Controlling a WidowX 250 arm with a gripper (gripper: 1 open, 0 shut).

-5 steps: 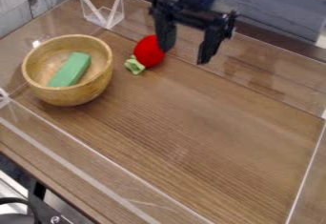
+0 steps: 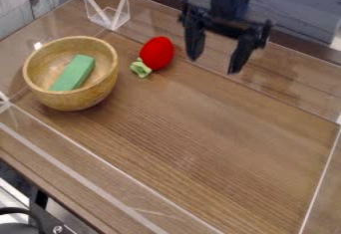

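Observation:
My gripper is at the top centre of the camera view, a dark body with fingers spread wide apart and pointing down, open, with nothing visible between them. To its left, a red round object lies beside a small light-green piece. A wooden bowl at the left holds a green block.
A white wire-like holder stands at the back left. The wooden tabletop is clear across the centre, front and right. A white wall runs along the far left edge.
The gripper has shifted right from one second ago and sits a little lower. The objects on the table look unchanged.

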